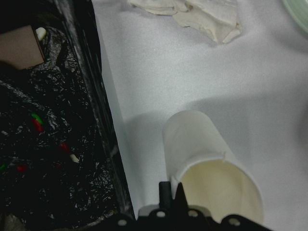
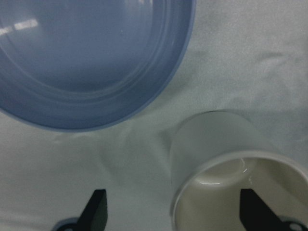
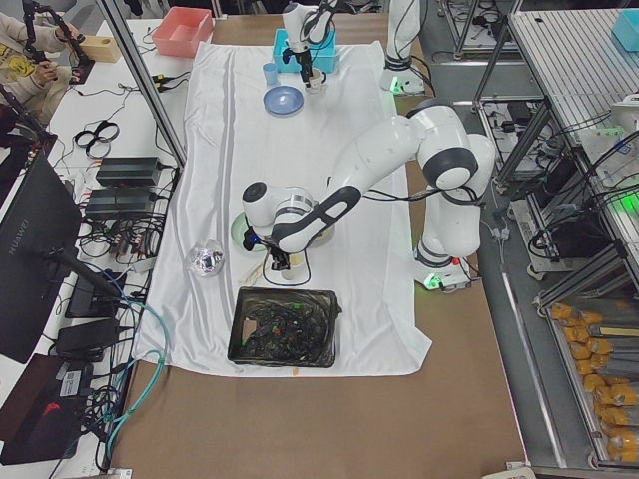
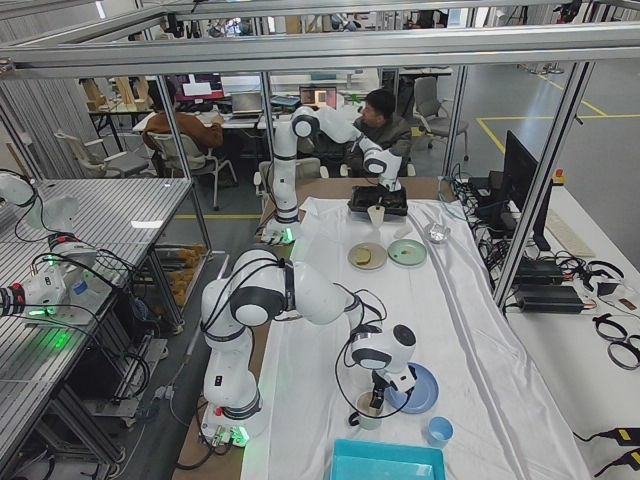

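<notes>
My left gripper is shut on the rim of a white paper cup [image 1: 192,134], held tilted beside a black-lined bin [image 1: 38,110] in the left wrist view. In the right wrist view my right gripper is open over a pale mug [image 2: 211,134], one finger over the mug's opening and the other outside it. A blue plate [image 2: 86,57] lies next to the mug.
A green plate [image 4: 407,252], a tan plate [image 4: 368,256] and a foil-like object [image 4: 437,232] lie by the left arm. A light blue cup [image 4: 439,430] and cyan tray [image 4: 387,460] are near the right arm. Mid-cloth is clear.
</notes>
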